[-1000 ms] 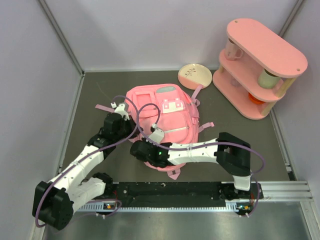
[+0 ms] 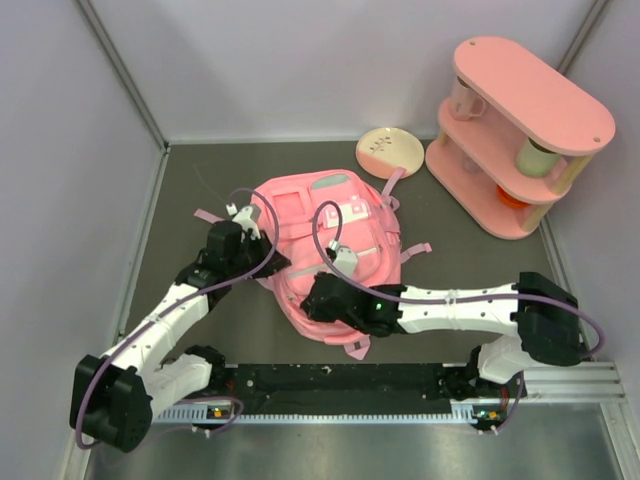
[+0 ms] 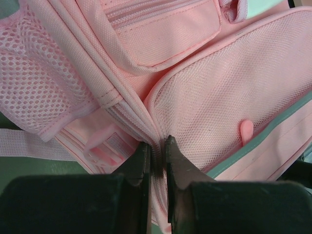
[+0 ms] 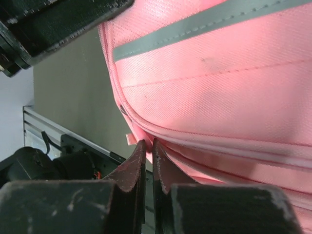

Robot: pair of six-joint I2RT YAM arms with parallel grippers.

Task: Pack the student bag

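Note:
The pink student bag (image 2: 345, 250) lies flat in the middle of the table, its front pockets facing up. At its left side my left gripper is shut on the bag's piped edge (image 3: 129, 109), which runs down between the fingers. My right gripper is shut at the bag's near-left rim, seen in the top view low on the bag (image 2: 304, 306). Its fingertips meet the pink edge seam (image 4: 139, 130); whether a thin zipper pull sits between them is hidden. A grey-green trim band (image 4: 195, 29) crosses the fabric above.
Behind the bag lies a round cream-and-pink plate (image 2: 390, 152). A pink shelf (image 2: 535, 95) at the back right holds a pink mug (image 2: 465, 102), a green cup (image 2: 537, 158) and an orange item (image 2: 511, 198). Bare table shows right of the bag.
My right gripper has slid to the right and slightly nearer along the bag's near-left rim. The left gripper has barely moved, shifting slightly right with the bag's edge.

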